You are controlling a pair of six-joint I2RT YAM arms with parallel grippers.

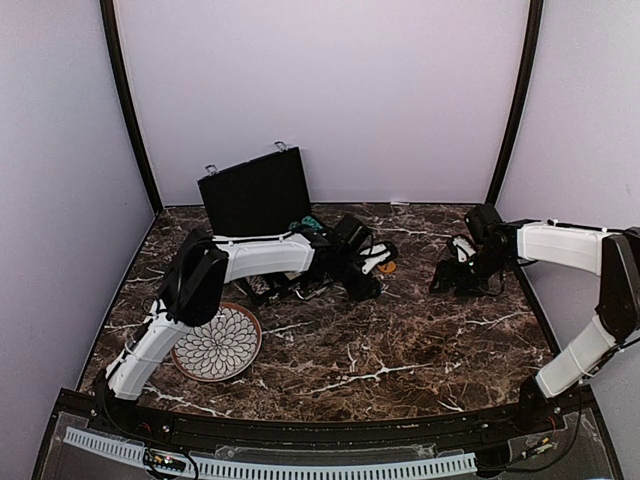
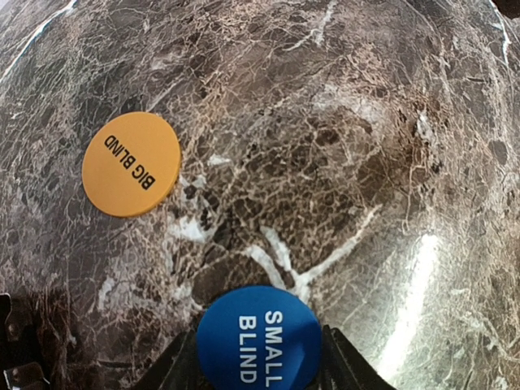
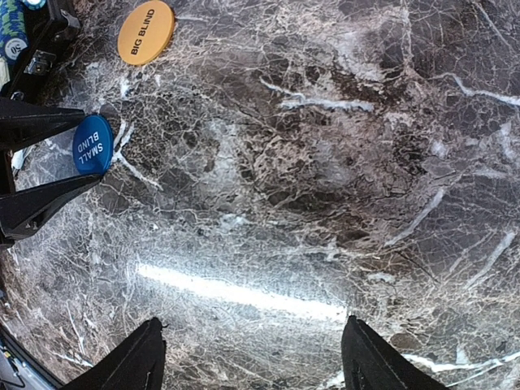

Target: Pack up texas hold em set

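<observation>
Between the fingers of my left gripper is the blue SMALL BLIND button [image 2: 260, 335], gripped at its two sides. The right wrist view also shows this blue button [image 3: 93, 145] between the left fingertips, close to the tabletop. An orange BIG BLIND button [image 2: 131, 164] lies flat on the marble, apart from the fingers. Behind the left arm stands the black case [image 1: 256, 194], lid raised; the arm covers much of its base. Over bare marble at the right, my right gripper is open and empty.
A patterned plate [image 1: 217, 343] sits at the front left, beneath and beside the left arm. The marble tabletop [image 1: 400, 350] is clear across the middle and front right. Walls close in the left, right and back.
</observation>
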